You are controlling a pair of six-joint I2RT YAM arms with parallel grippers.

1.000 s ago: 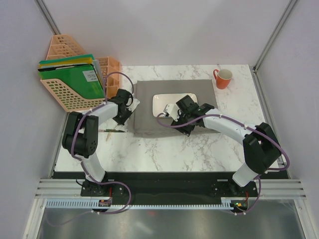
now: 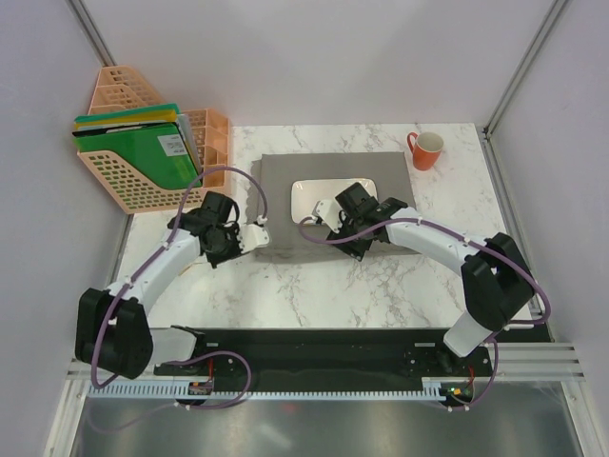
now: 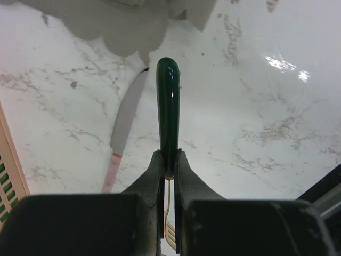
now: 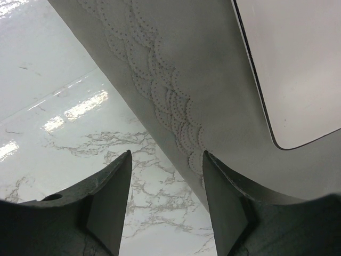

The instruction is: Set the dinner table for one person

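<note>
Between the fingertips of my left gripper is a fork (image 3: 168, 106), pinched at the base of its dark green handle, its thin gold neck and tines showing below. Whether it is clear of the table I cannot tell. Beside it on the marble lies a knife (image 3: 127, 117) with a pinkish handle. My right gripper is part open and empty, over the front edge of the grey placemat (image 4: 213, 106). On that mat rests a white rectangular plate (image 2: 314, 193). An orange-red mug (image 2: 425, 149) stands at the back right.
An orange basket (image 2: 143, 181) with green folders (image 2: 143, 152) fills the back left, close to the left arm. The front middle of the marble table (image 2: 285, 300) is clear.
The left gripper has come left from the mat's left edge and slightly forward, over the cutlery. The green handle seen lying there is now in its grip. The right arm looks still.
</note>
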